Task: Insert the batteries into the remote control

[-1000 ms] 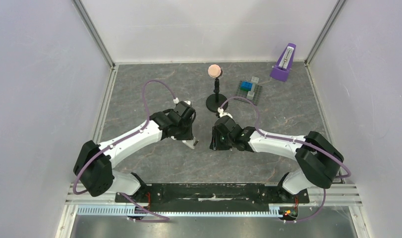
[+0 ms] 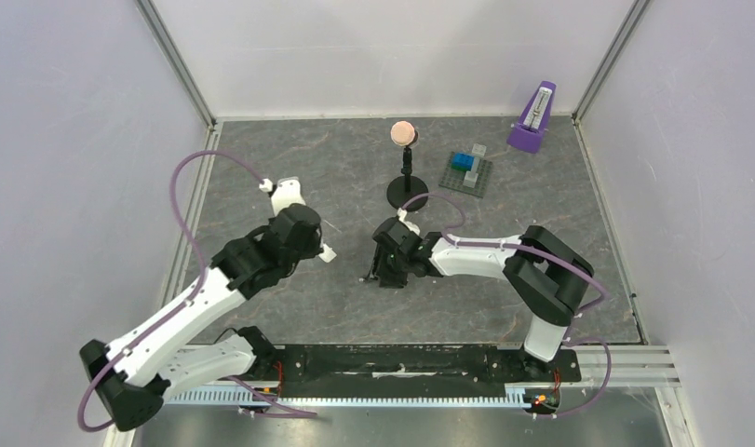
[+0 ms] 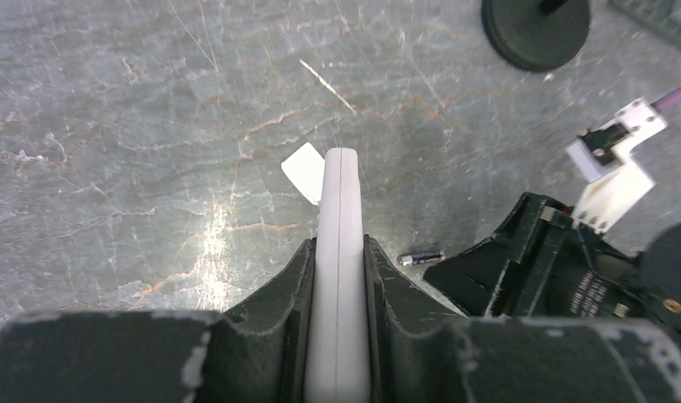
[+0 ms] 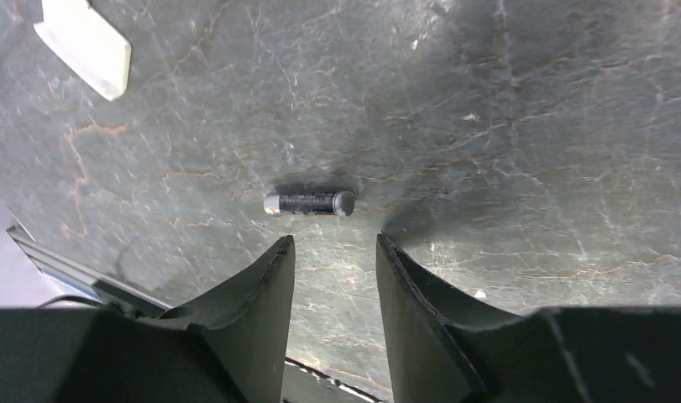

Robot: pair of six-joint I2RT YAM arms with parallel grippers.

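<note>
A single battery (image 4: 310, 203) lies on the marble table just beyond my right gripper, which is open and empty over it. My left gripper is shut on a long white object (image 3: 340, 193), likely the remote control, seen edge-on and filling the space between its fingers. A small white piece (image 4: 85, 47), perhaps the battery cover, lies on the table up and to the left of the battery in the right wrist view.
A black stand (image 2: 406, 191) with a pink top is at the back centre. A board with blocks (image 2: 466, 175) and a purple metronome (image 2: 528, 132) stand at the back right. The table's left part is mostly clear.
My left arm has pulled away to the left with the white object, uncovering the white piece. My right gripper has moved left toward the battery.
</note>
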